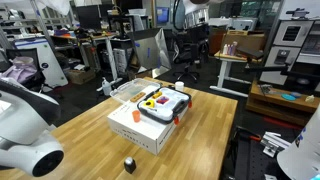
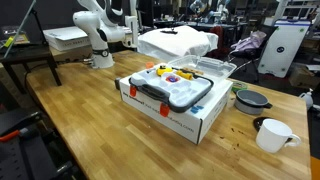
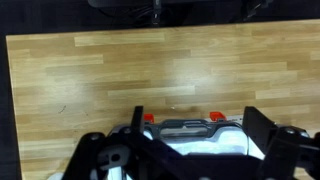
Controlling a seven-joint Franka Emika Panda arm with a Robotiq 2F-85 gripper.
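A grey-rimmed case (image 1: 172,117) rests on top of a white box (image 1: 150,134) on the wooden table. Small items in yellow, red and other colours (image 2: 178,74) lie inside it. Two red-orange latches (image 2: 164,107) mark the side with the handle. From the wrist view, my gripper is open, its black fingers (image 3: 120,150) far apart and nothing held between them. Below it appear the case's dark handle (image 3: 185,127) and a stretch of bare tabletop. My gripper is not visible in exterior view 2.
A clear plastic lid lies open behind the case. Near it are a grey pot (image 2: 252,103) and a white mug (image 2: 276,136). A small black-and-white object (image 1: 130,165) stands alone on the table. Bare wood (image 2: 85,105) extends along the case's latch side.
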